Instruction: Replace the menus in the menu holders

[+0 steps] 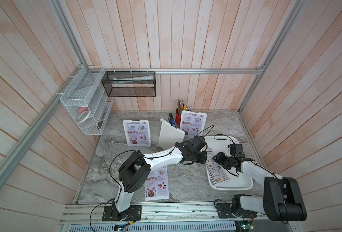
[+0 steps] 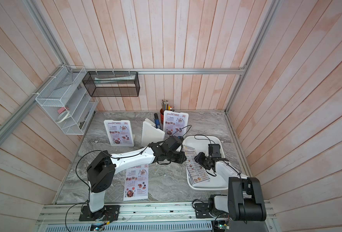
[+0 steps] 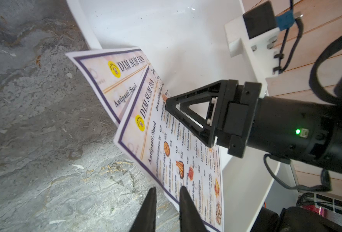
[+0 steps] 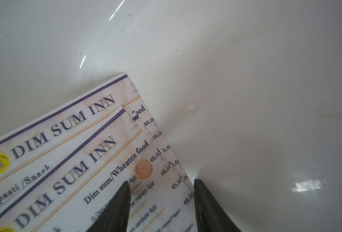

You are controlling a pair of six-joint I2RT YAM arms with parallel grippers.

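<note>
Two overlapping Dim Sum Inn menus (image 3: 167,127) lie in the white tray (image 1: 232,186), their left edges over its rim. My left gripper is open at the long edge of the top menu, fingers a little apart and nothing clasped between them. Over the top corner of that menu, my right gripper is open, its fingers either side of the menu's side edge. Special menus fill the left holder (image 1: 136,133) and the back holder (image 1: 193,123). A third white holder (image 1: 171,134) stands between them, its front turned from view. One special menu (image 1: 156,185) lies flat on the table.
My left arm (image 1: 165,157) reaches across the table in front of the middle holder. A red pencil cup (image 1: 178,117) stands behind. White wire shelves (image 1: 84,104) hang at left. Bare marble (image 1: 188,181) lies between the flat menu and the tray.
</note>
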